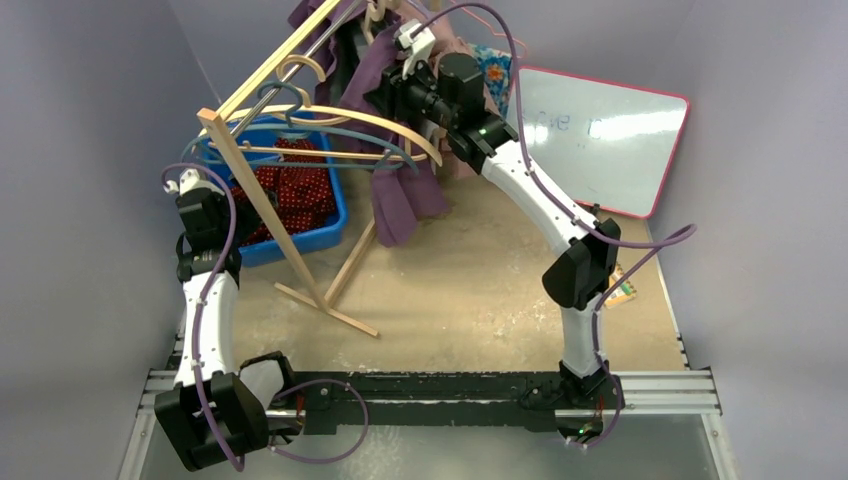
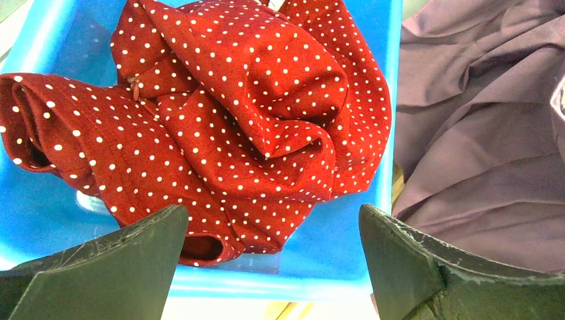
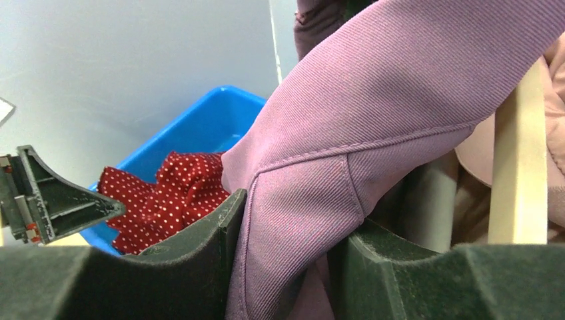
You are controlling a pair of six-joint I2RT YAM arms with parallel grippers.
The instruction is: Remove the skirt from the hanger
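Note:
Purple cloth point(image 1: 405, 210) hangs from the wooden rack point(image 1: 245, 180) among the hangers, its lower part reaching down beside the blue bin. My right gripper point(image 1: 385, 95) is shut on the purple cloth point(image 3: 346, 87), whose seamed fold fills much of the right wrist view. My left gripper stands open, nothing between its fingers, over the blue bin point(image 2: 386, 173), which holds red polka-dot fabric point(image 2: 233, 133).
Empty wooden and blue hangers point(image 1: 370, 123) hang along the rail. Pink garments point(image 3: 556, 133) hang behind. A whiteboard point(image 1: 610, 150) lies at the back right. The middle front of the table is clear.

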